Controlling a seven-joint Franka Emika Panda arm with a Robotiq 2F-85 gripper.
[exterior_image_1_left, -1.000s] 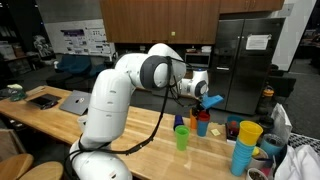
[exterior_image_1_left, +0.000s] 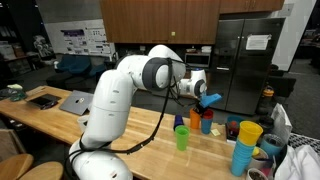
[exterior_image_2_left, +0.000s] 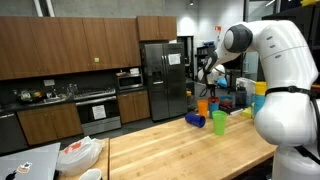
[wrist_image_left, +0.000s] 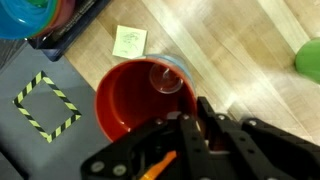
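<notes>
A red cup (wrist_image_left: 128, 98) fills the middle of the wrist view, its open mouth facing the camera. My gripper is at this cup's right rim, its black fingers close to the edge; whether they pinch it cannot be made out. A pale blue-grey rim shows behind the red cup's upper right side. In exterior view 1 the gripper (exterior_image_1_left: 208, 102) is low over the red cup (exterior_image_1_left: 207, 115), near an orange cup (exterior_image_1_left: 195, 118). A green cup (exterior_image_1_left: 181, 137) stands closer to the arm.
Several stacked cups, yellow (exterior_image_1_left: 249, 132) and blue among them, stand at the table's right side. In exterior view 2 a dark blue cup (exterior_image_2_left: 195, 120) lies near the orange ones. Bare wooden table (exterior_image_2_left: 150, 155) spreads out to the left.
The cup below the red one showed light blue before, and it still does now. My gripper has shifted only slightly, and the green cup is in the same place.
</notes>
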